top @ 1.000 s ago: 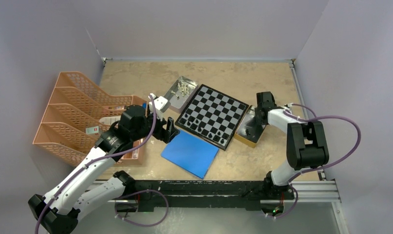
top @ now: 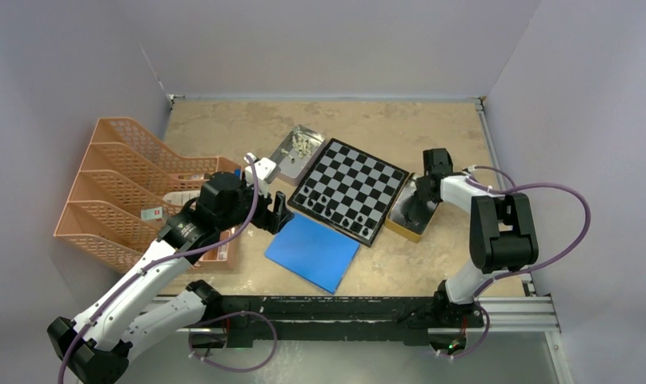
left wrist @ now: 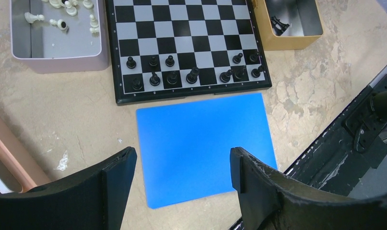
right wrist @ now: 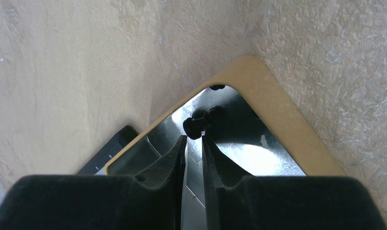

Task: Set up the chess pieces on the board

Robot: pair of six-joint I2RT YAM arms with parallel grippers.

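Observation:
The chessboard [top: 348, 188] holds two rows of black pieces [left wrist: 193, 75] along its near side. A gold-rimmed box [top: 403, 230] at its right holds loose black pieces, among them one [right wrist: 195, 127] at my right gripper's tips. My right gripper reaches down into that box, its fingers nearly together; whether the piece is gripped is unclear. White pieces [left wrist: 62, 24] lie in a grey tray [left wrist: 69, 60] left of the board. My left gripper hangs open and empty above the blue mat [left wrist: 201, 139].
An orange slotted organiser [top: 111, 192] stands at the left. Bare table lies behind the board and right of the gold box. A dark rail runs along the front edge.
The right arm has shifted very slightly at the gold box over the last second. The left arm and the board look unchanged.

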